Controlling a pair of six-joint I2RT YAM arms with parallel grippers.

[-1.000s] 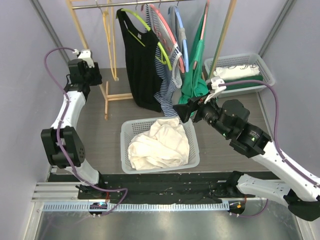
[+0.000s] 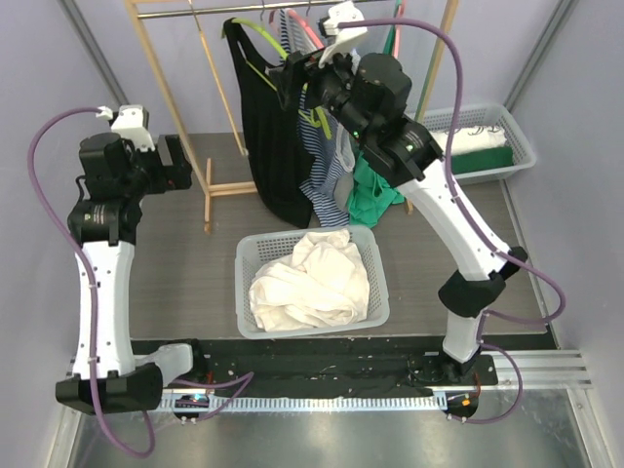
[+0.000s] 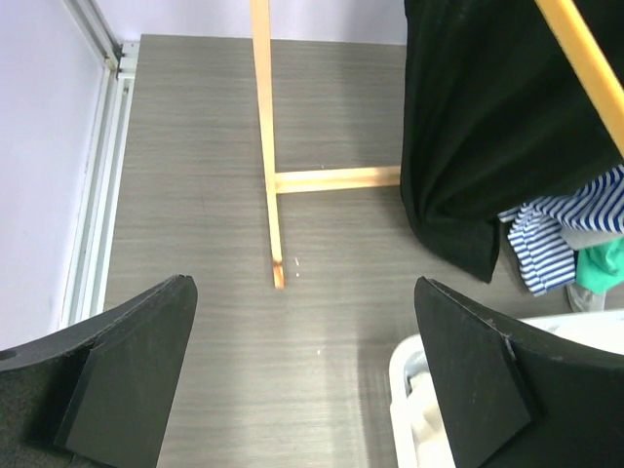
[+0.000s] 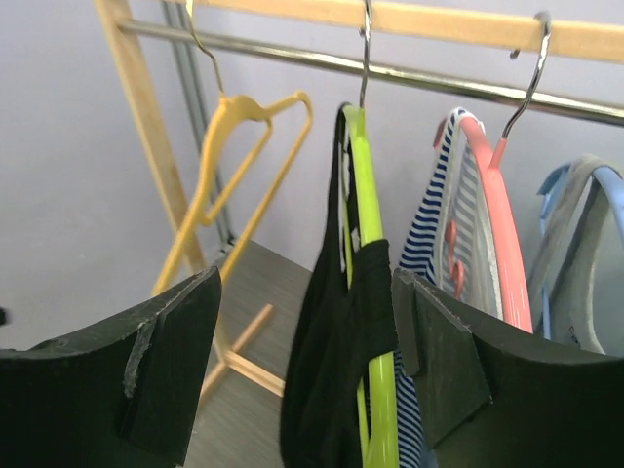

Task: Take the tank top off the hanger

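Observation:
A black tank top [image 2: 263, 146] hangs on a green hanger [image 4: 368, 185] from the rack's metal rail. In the right wrist view its narrow strap lies over the hanger between the fingers of my right gripper, which is part open around that line, up at the rack in the top view. My left gripper [image 2: 168, 164] stands open at the left of the rack, with nothing between its fingers; in the left wrist view the black cloth is beyond it to the right.
Striped, grey and green garments hang right of the tank top; an empty yellow hanger [image 4: 219, 146] is left of it. A basket [image 2: 244, 292] with cream cloth stands in front. Another basket [image 2: 522, 146] is at the back right.
My right arm has risen and moved toward the tank top's hanger at the rack. My left arm has drawn back toward the front left.

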